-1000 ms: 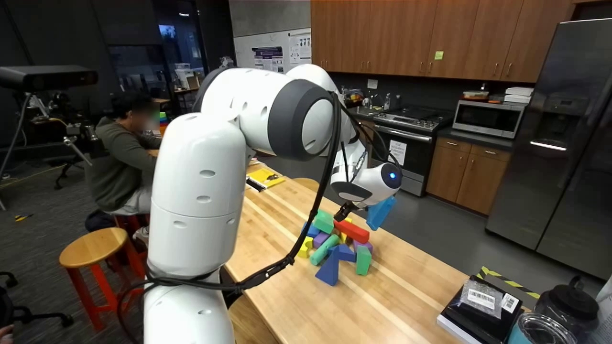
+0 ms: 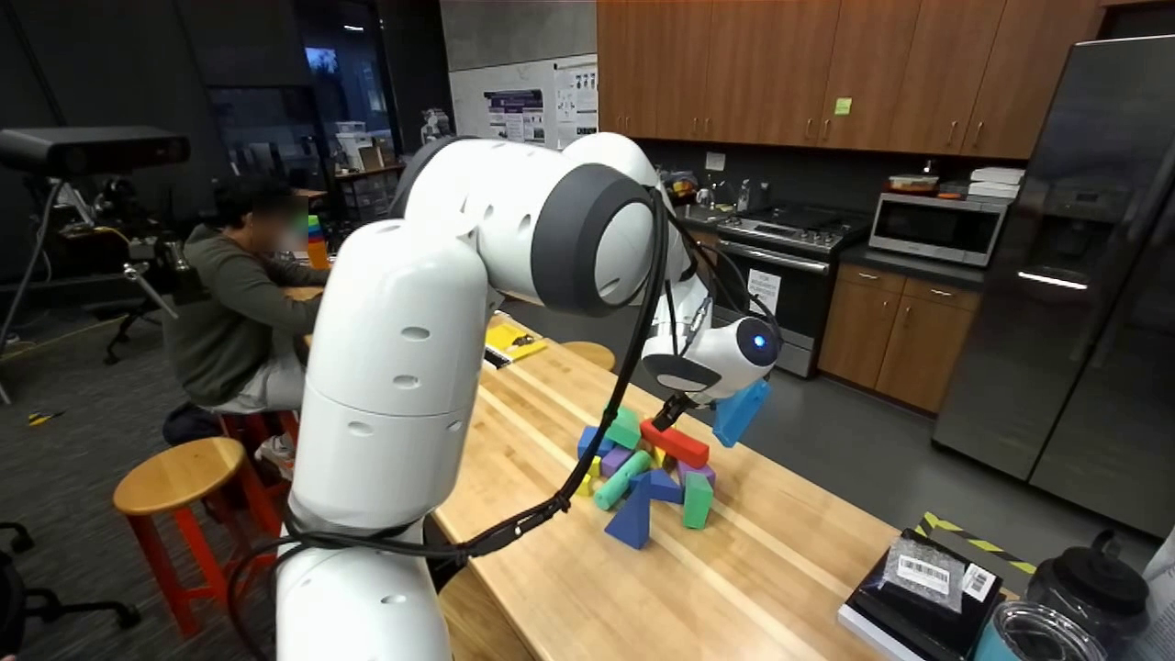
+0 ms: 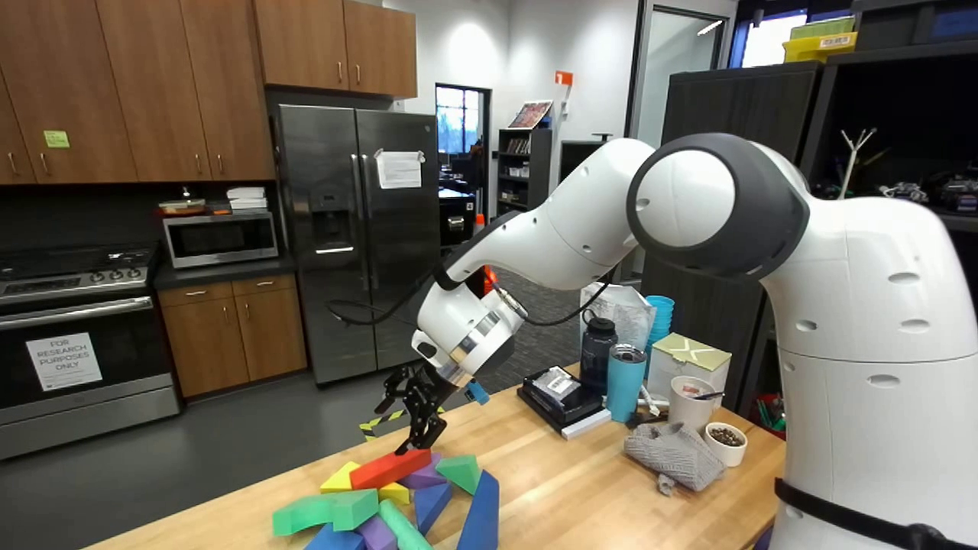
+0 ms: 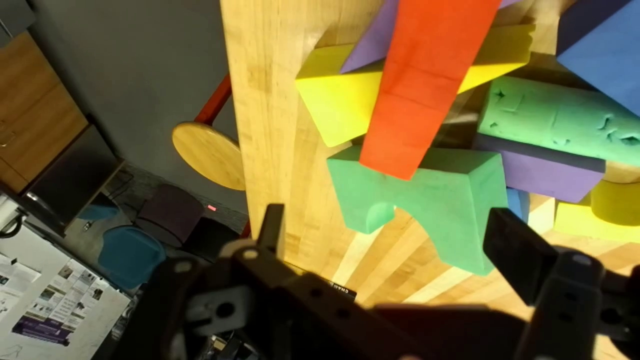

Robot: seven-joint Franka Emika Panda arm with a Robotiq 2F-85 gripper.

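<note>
On the wooden table lies a heap of coloured blocks. A long red block [image 4: 429, 84] rests on top, across a yellow block [image 4: 342, 90] and the end of a green arch block [image 4: 420, 186]. Around them are a green cylinder [image 4: 552, 117], a purple block [image 4: 546, 168] and a blue block [image 4: 606, 54]. My gripper is open over the heap; in the wrist view the green arch shows between its spread fingers, and nothing is held. From exterior view 2 the gripper [image 3: 412, 412] appears just above the red block [image 3: 390, 468].
A large blue wedge [image 3: 481, 513] and a green wedge [image 3: 460, 472] lie at the heap's side. Farther along the table are a black box [image 3: 559, 393], a blue tumbler [image 3: 625, 383] and a grey cloth [image 3: 674, 454]. The table between them and the heap is clear.
In exterior view 1 the arm has shifted slightly to the right, carrying the gripper a little to the right over the heap. The blocks look unmoved.
</note>
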